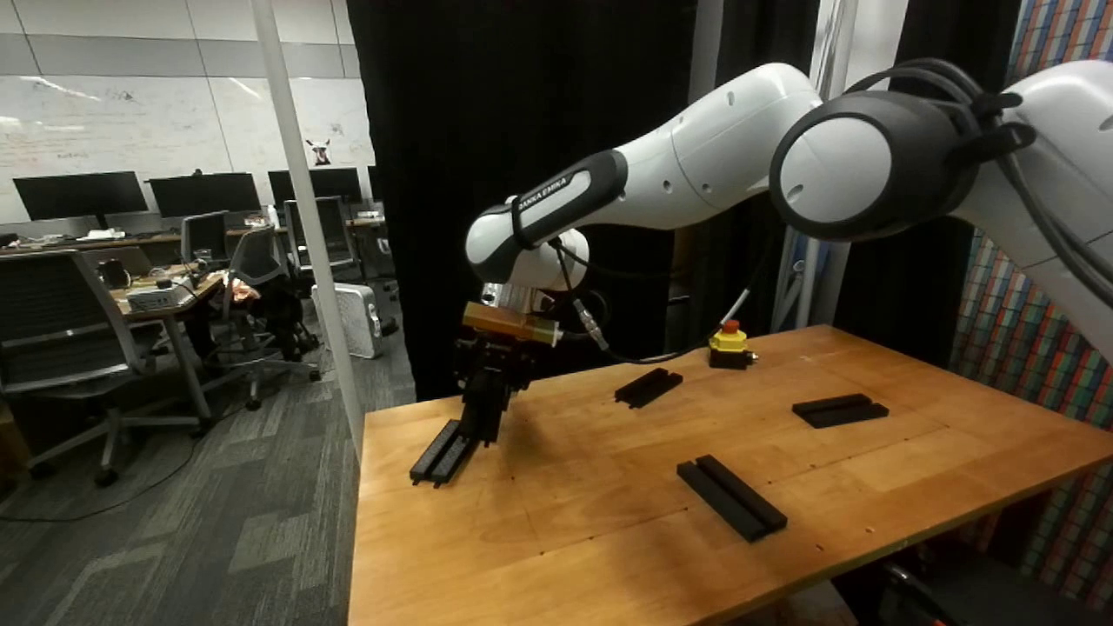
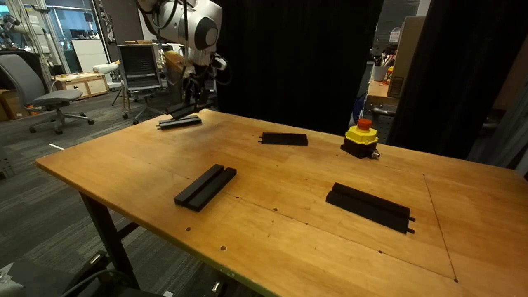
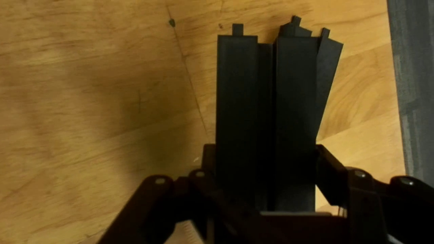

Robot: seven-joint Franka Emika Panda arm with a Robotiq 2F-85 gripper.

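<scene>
My gripper is shut on a black grooved piece (image 3: 296, 101), its fingers (image 3: 328, 179) on either long side. The held piece has two raised bars with a channel between, and small tabs at its far end. Below it a similar black piece (image 3: 330, 69) lies on the table, mostly covered and turned at a slight angle to it. In exterior view 2 the held piece (image 2: 179, 109) hangs tilted just over the resting piece (image 2: 180, 123); whether they touch, I cannot tell.
Three more black grooved pieces lie apart on the wooden table (image 2: 123, 163): one near the front (image 2: 205, 187), one at the back (image 2: 284, 139), one at the right (image 2: 368, 207). A yellow emergency stop (image 2: 361, 136) stands behind. The table's edge is close to my gripper.
</scene>
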